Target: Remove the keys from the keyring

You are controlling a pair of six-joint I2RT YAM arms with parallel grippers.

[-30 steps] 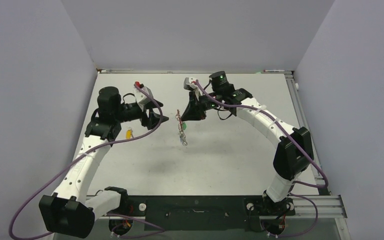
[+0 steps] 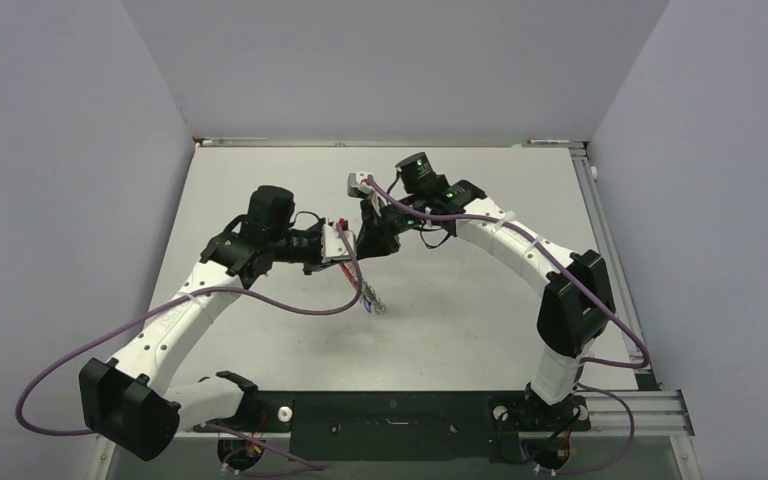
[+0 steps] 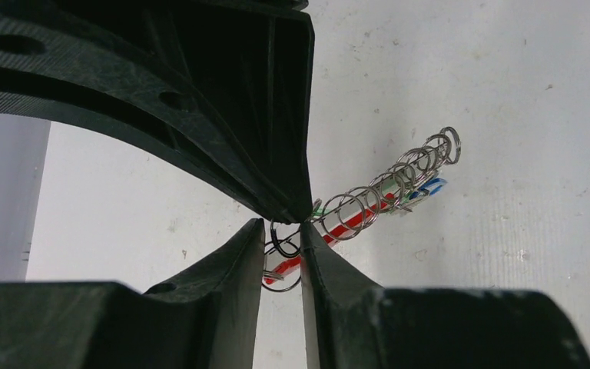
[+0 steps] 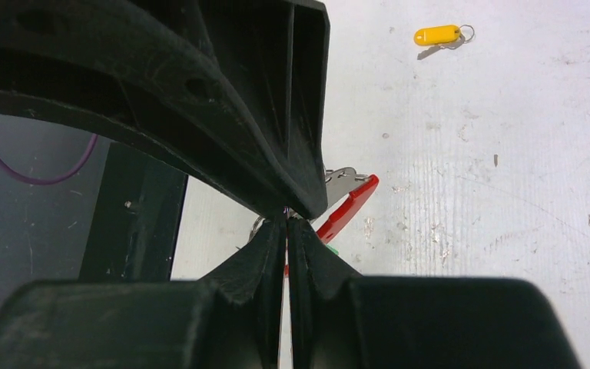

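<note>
The keyring bundle (image 2: 375, 302), a flat metal plate with a red handle, several steel rings and keys with green and blue parts, hangs between the two grippers near the table's centre. In the left wrist view its rings (image 3: 361, 207) run diagonally behind my left gripper, whose fingertips are at one end; whether they grip it is unclear. My right gripper is shut on the bundle, with the red handle (image 4: 346, 207) and metal showing behind its fingertips. The two grippers almost touch and partly hide the bundle from above.
A yellow key tag (image 4: 435, 35) with a key lies apart on the table. The white table (image 2: 490, 330) is clear around the arms, with a dark front edge below and grey walls on both sides.
My left gripper has moved right to meet the right one at the bundle. The right gripper has shifted slightly left, and the bundle's lower end now slants toward the front right.
</note>
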